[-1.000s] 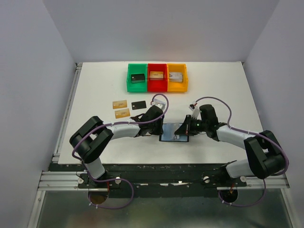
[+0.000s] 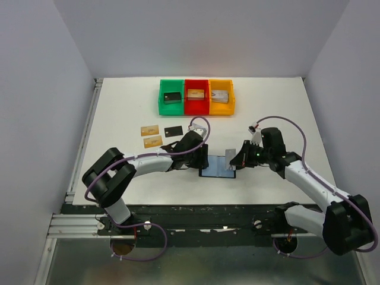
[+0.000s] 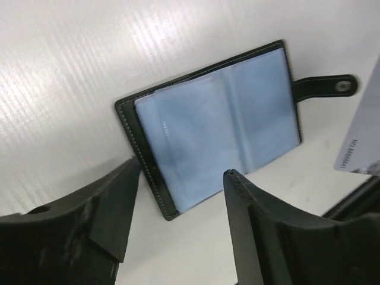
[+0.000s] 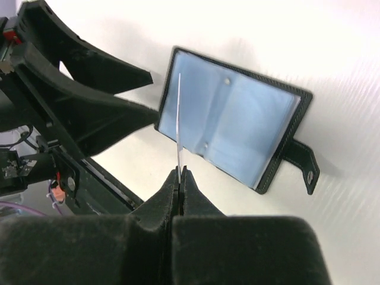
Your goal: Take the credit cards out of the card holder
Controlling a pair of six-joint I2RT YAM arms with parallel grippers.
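The card holder lies open and flat on the table, pale blue sleeves inside a black stitched cover. Its strap with a snap sticks out at one end. My right gripper is shut on a thin silvery card, seen edge-on and raised clear of the sleeves. Part of that card shows at the right edge of the left wrist view. My left gripper is open at the holder's left edge, its fingertips apart and nothing gripped between them.
Behind stand green, red and yellow bins, each with cards inside. Gold cards and a black card lie on the table left of centre. Bare table extends to the right of the bins.
The right gripper has drawn the card out of the sleeve, up and to the right. The holder now lies flatter.
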